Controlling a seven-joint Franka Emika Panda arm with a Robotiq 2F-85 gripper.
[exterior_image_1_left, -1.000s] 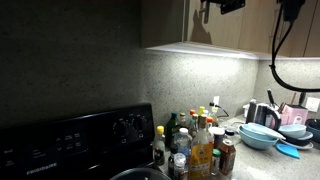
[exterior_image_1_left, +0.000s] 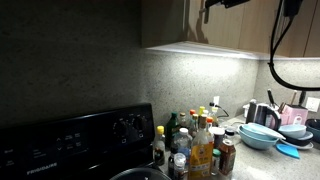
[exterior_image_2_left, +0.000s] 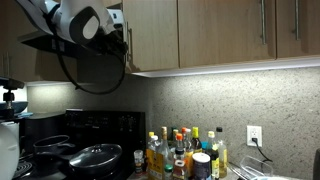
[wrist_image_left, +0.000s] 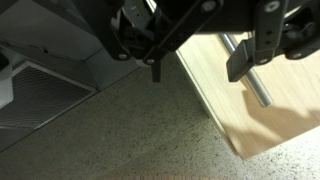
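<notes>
My gripper is open, its two dark fingers standing apart in front of the light wood cabinet's door (wrist_image_left: 275, 105). A metal bar handle (wrist_image_left: 262, 95) on the cabinet door passes behind the right-hand finger in the wrist view; whether they touch I cannot tell. In exterior view 2 the gripper (exterior_image_2_left: 118, 42) is up high at the left end of the wall cabinet (exterior_image_2_left: 155, 40), close to the door's edge. Only a dark piece of the arm shows at the top of exterior view 1, so the fingertips are hidden there.
Below, several bottles (exterior_image_1_left: 202, 150) crowd the counter beside the black stove (exterior_image_1_left: 75, 145). A lidded pan (exterior_image_2_left: 95, 157) rests on the stove. Blue bowls (exterior_image_1_left: 262, 132) stand on the right. Other door handles (exterior_image_2_left: 263, 20) lie along the cabinet.
The dark arm part and its cable at the top of exterior view 1 have shifted slightly. Bottles, stove and cabinet stand as before.
</notes>
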